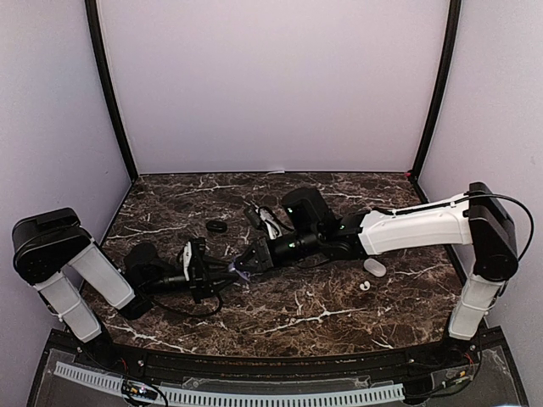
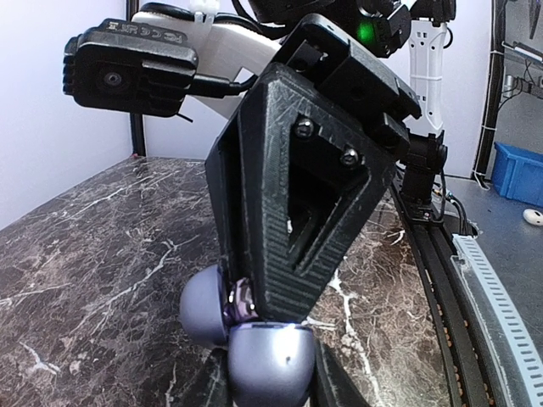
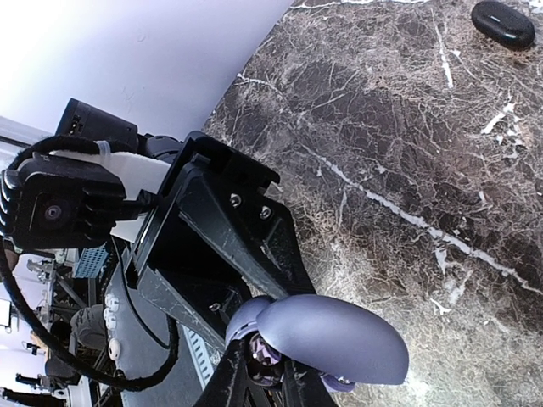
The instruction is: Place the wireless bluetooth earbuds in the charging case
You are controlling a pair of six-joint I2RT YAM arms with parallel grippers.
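A purple charging case (image 1: 241, 272) is held off the table by my left gripper (image 1: 232, 270), which is shut on its body (image 2: 271, 365). Its lid (image 3: 335, 337) stands open. A shiny purple earbud (image 2: 242, 298) shows at the case's opening, beside the lid. My right gripper (image 1: 247, 260) reaches in from the right with its fingertips at that earbud (image 3: 265, 349). In the right wrist view its fingers (image 3: 222, 373) lie around the earbud, a little apart; whether they touch it is unclear. The case's inside and any second earbud are mostly hidden.
A black oval case (image 1: 216, 226) lies on the marbled table behind the left gripper. To the right are a white case (image 1: 374, 268) and small white pieces (image 1: 365, 286). The front middle of the table is clear. Both grippers are very close together at the purple case.
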